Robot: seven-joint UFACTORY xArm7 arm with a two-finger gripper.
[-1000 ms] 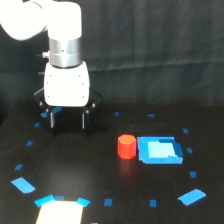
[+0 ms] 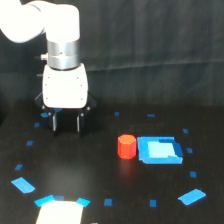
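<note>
A red block (image 2: 127, 147), roundish or many-sided, stands on the dark table right of the middle. Just to its right is a blue square tray or frame (image 2: 143, 150) with a pale centre. My white arm reaches in from the upper left, and its gripper (image 2: 67, 122) points down at the left of the table, well away from the red block. The two dark fingers are apart, and nothing shows between them.
A pale yellowish object (image 2: 60, 213) is cut off by the bottom edge at the left. Small blue marks dot the dark table, with larger light-blue strips near the front. A dark curtain (image 2: 150, 50) hangs behind. The table's middle is clear.
My arm and gripper have shifted slightly left and a little lower. The red block and the blue tray have stayed where they were.
</note>
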